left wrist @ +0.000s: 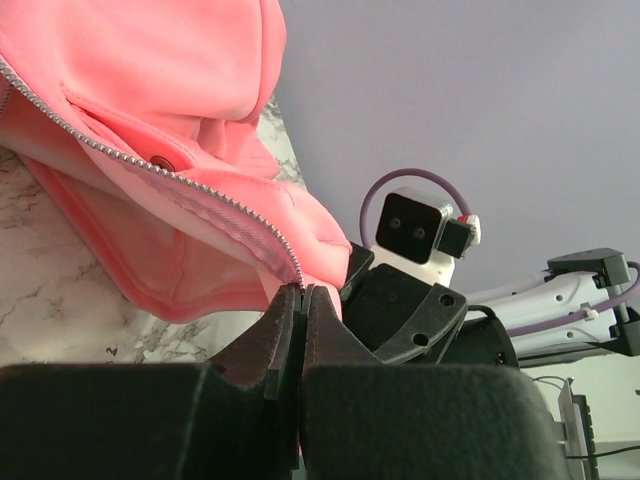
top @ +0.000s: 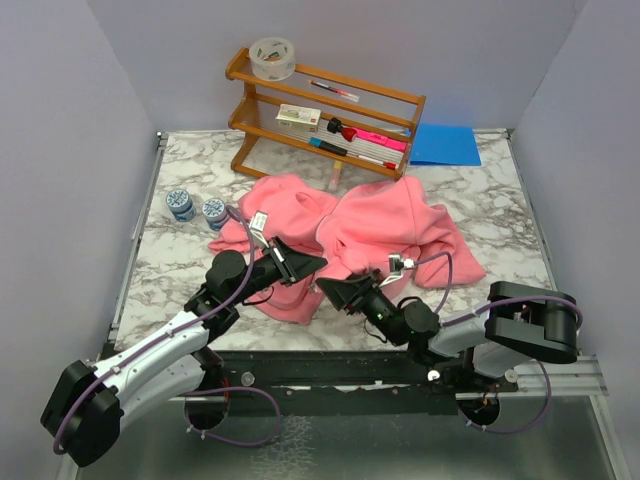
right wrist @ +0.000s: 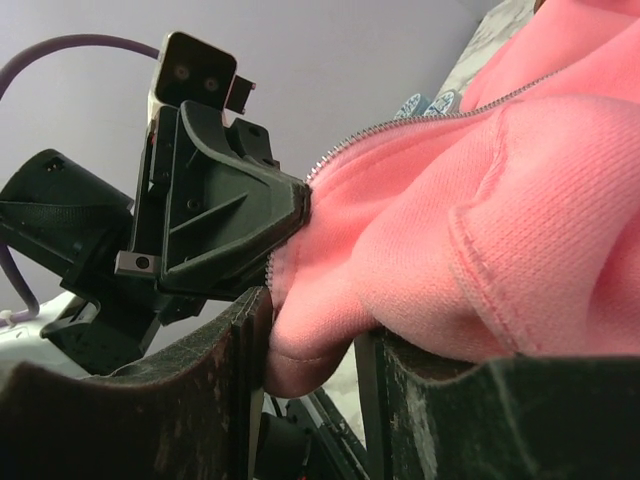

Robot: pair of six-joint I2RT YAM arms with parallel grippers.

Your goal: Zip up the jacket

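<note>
The pink jacket (top: 380,220) lies crumpled across the table, its front edge raised between my two grippers. In the left wrist view the silver zipper teeth (left wrist: 180,175) run diagonally down to my left gripper, which is shut on the zipper edge. My right gripper is part open, with a fold of pink fabric lying between and over its fingers; whether it presses on the fabric is unclear. The two grippers are close together at the jacket's lower front. The zipper slider cannot be made out.
A wooden shelf (top: 250,80) with stationery stands at the back, beside a blue folder (top: 445,145). Two blue-lidded jars (top: 180,204) sit at the left. The marble table (top: 510,240) has bare patches at both sides and along the front.
</note>
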